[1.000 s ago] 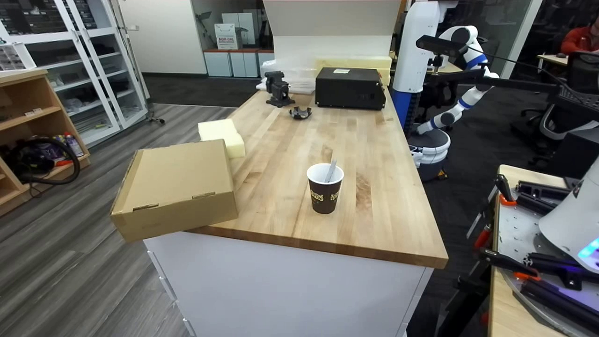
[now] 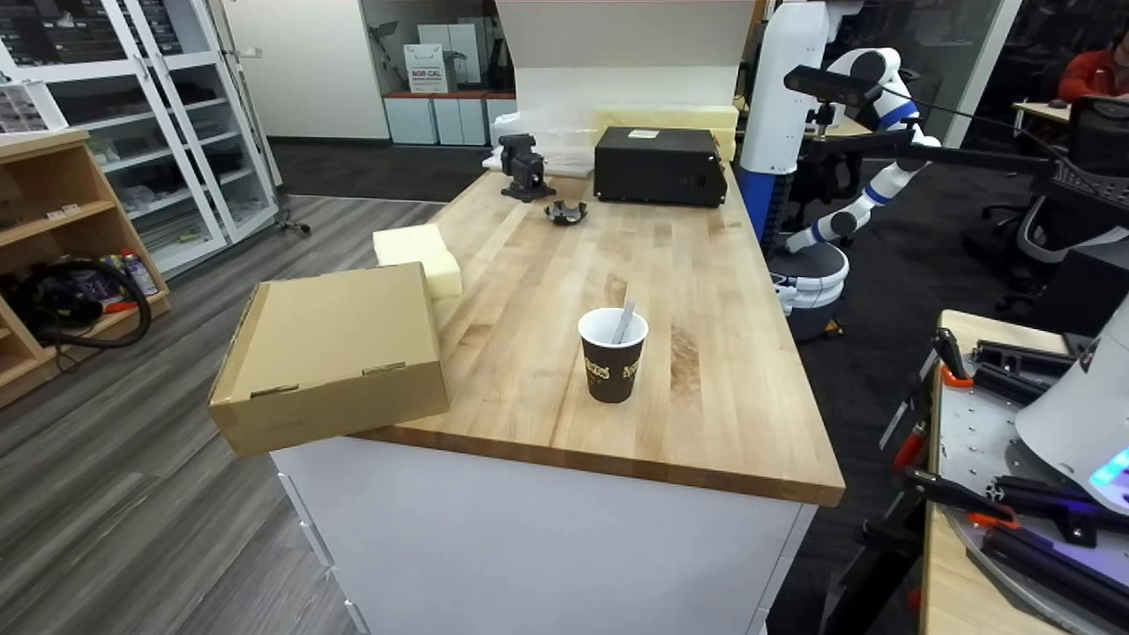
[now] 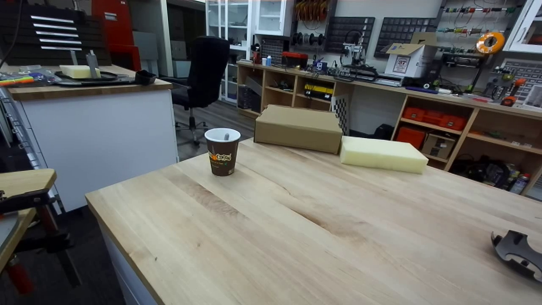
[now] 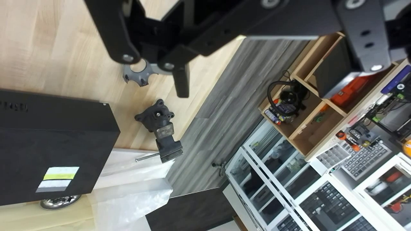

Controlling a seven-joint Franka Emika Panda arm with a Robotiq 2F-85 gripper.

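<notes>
A dark brown paper cup with a white rim (image 2: 600, 371) stands upright on the wooden table (image 2: 730, 423). A thin grey stick (image 2: 624, 323) leans inside it, its top poking above the rim. The same cup (image 3: 222, 158) appears left of centre in exterior view 2. My gripper shows only in the wrist view, its fingers (image 4: 181, 81) wide apart and nothing between them. It is away from the cup, which is out of the wrist view. Neither exterior view shows the gripper.
A cardboard box (image 2: 339, 326) overhangs the table's left edge, beside a pale yellow foam block (image 2: 419, 257). Towards the far end are a black box (image 2: 658, 168), a small vise (image 2: 524, 169) and a dark curved part (image 2: 565, 213). The table's middle is clear.
</notes>
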